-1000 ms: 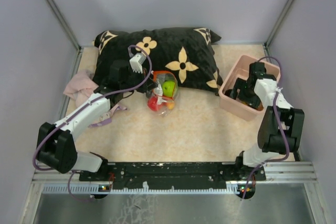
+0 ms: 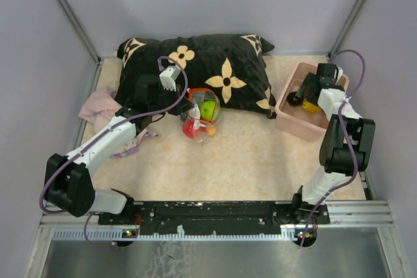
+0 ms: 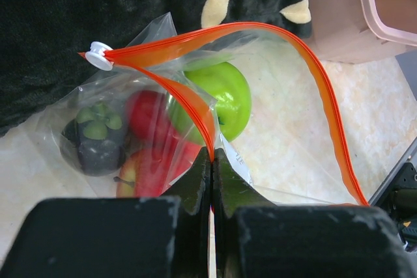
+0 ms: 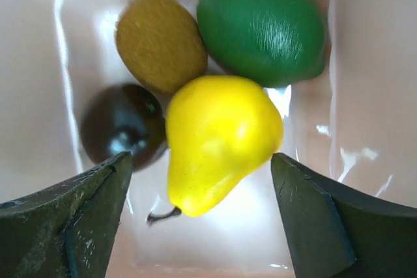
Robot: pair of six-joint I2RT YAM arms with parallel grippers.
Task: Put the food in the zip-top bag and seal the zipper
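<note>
The zip bag [image 2: 205,135] holds a green apple [image 3: 221,99], red fruit [image 3: 146,115] and a dark item. My left gripper is shut at the orange zipper rim [image 3: 330,109], whose strip runs down into the fingertips; the white slider [image 3: 98,56] sits behind. Over the pink bin [image 2: 287,118], my right gripper is open around a yellow pear-shaped food [image 4: 221,135], with a dark round item [image 4: 120,125], a brown one [image 4: 159,40] and a green one [image 4: 260,27] beside it.
A dark flowered pillow [image 2: 195,69] lies along the back, behind the bag. A pink cloth [image 2: 101,109] is at the left. The table front between bag and bin is clear.
My right arm has shifted upward in the top view within the bin, uncovering more of the yellow food. My left arm and the bag are unchanged.
</note>
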